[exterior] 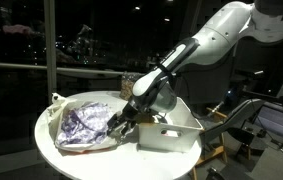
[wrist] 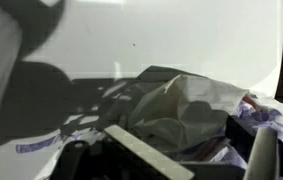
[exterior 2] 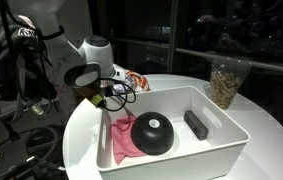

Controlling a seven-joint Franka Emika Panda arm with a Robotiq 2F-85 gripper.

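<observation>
My gripper (exterior: pixel 122 123) is low over the round white table, between a crumpled purple-and-white bundle (exterior: pixel 84 126) and a white box (exterior: pixel 169 136). In the wrist view the gripper has its fingers apart, above crumpled whitish material (wrist: pixel 186 110) and purple patterned cloth (wrist: pixel 266 118). Nothing is clearly held. Inside the box (exterior 2: pixel 193 167) lie a pink cloth (exterior 2: pixel 124 138), a black dome-shaped item (exterior 2: pixel 153 133) and a dark oblong block (exterior 2: pixel 195 124). From the second exterior view, the arm hides most of the bundle.
A clear container (exterior 2: pixel 226 80) of brown pieces stands behind the box. Bare table (wrist: pixel 181 40) shows beside the bundle in the wrist view. Chairs (exterior: pixel 226 135) stand near the table on the right, and dark windows line the back.
</observation>
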